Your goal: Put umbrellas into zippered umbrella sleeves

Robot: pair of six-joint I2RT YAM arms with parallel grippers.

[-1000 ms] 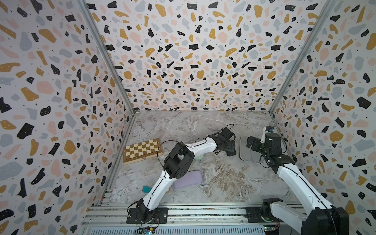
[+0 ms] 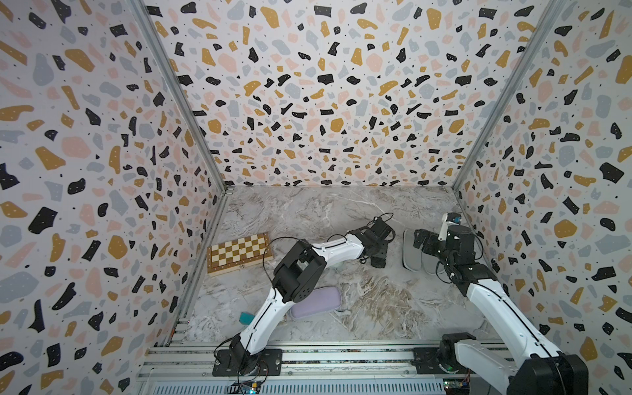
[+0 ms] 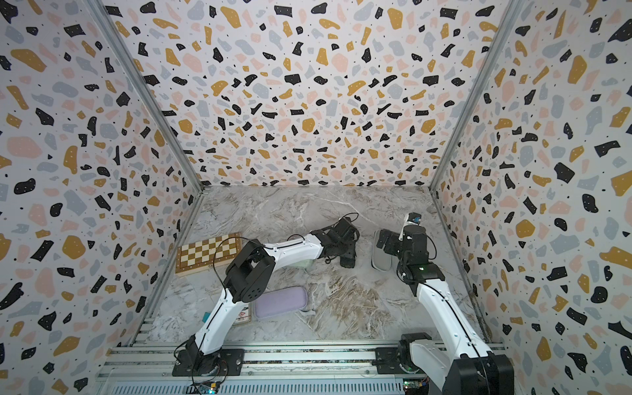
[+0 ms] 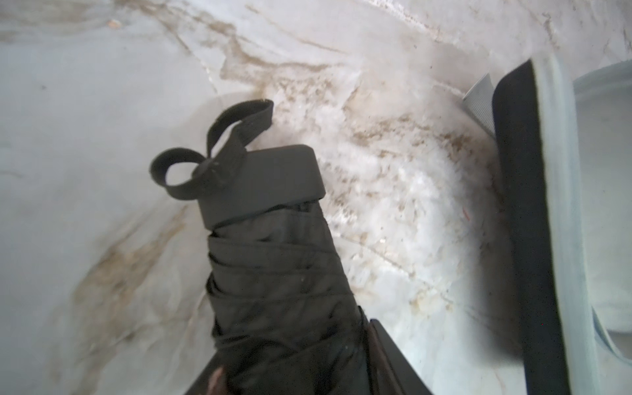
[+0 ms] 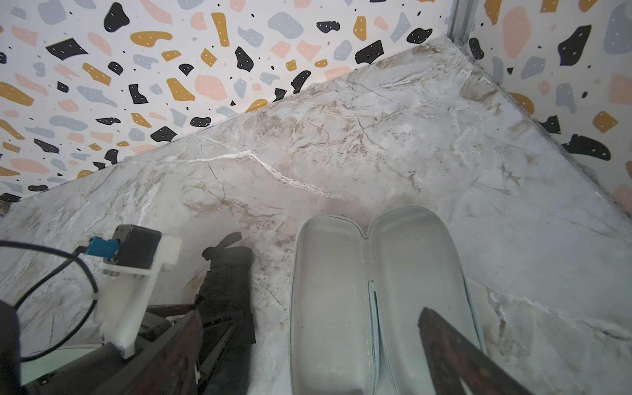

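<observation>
A black folded umbrella (image 4: 276,263) with a wrist strap lies on the marble table. My left gripper is over it, one finger (image 4: 395,362) along each side; how firmly they press cannot be told. In the top left view the umbrella's near end (image 2: 378,262) shows below the left gripper (image 2: 380,249). To its right a grey zippered sleeve (image 5: 332,289) lies unzipped and spread open, its dark outer side (image 4: 530,217) facing the umbrella. Above the sleeve my right gripper stands open and empty, its fingers (image 5: 444,349) wide apart.
A closed purple case (image 2: 319,301) lies near the front, partly behind the left arm. A pale green case (image 3: 302,263) is mostly hidden under that arm. A chessboard (image 2: 239,253) is at left, a teal item (image 2: 247,318) front left. The back of the table is clear.
The right arm has moved slightly up and to the left.
</observation>
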